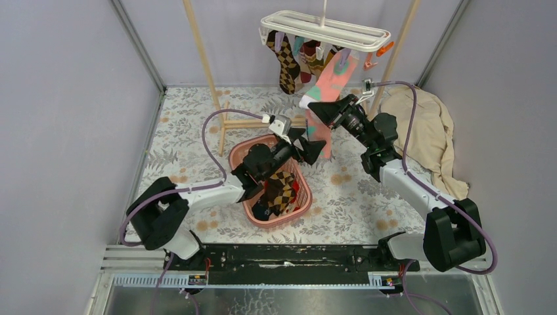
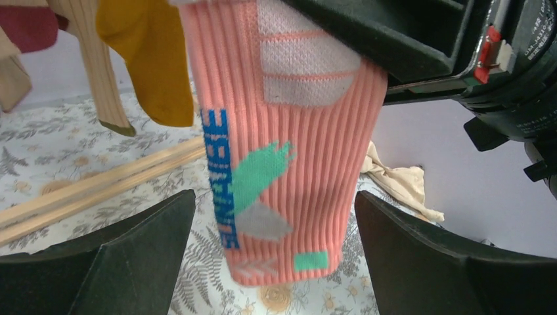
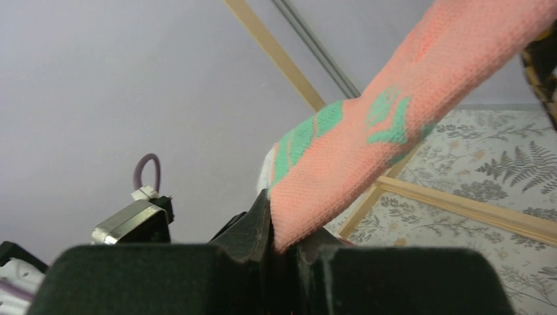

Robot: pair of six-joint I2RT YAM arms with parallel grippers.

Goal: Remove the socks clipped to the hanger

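Observation:
A pink sock with green patches (image 1: 328, 84) runs slantwise from the hanger's right end (image 1: 369, 41) down to my right gripper (image 1: 314, 110). That gripper is shut on its white-marked part, and the right wrist view shows the knit (image 3: 368, 157) stretched taut out of the fingers. Below the grip, the sock's loose end (image 2: 289, 190) hangs down. Open fingers (image 2: 138, 256) of my left gripper (image 1: 314, 147) appear either side of this end; how deep it sits between them is unclear. Other socks, a checkered one (image 1: 287, 65) and a mustard one (image 2: 151, 65), hang further left.
Below the left arm stands a pink basket (image 1: 306, 197) holding a checkered sock (image 1: 281, 192) and dark cloth. Wooden bars (image 1: 249, 123) cross behind it. A beige cloth (image 1: 420, 125) lies at right. Patterned floor is free at left.

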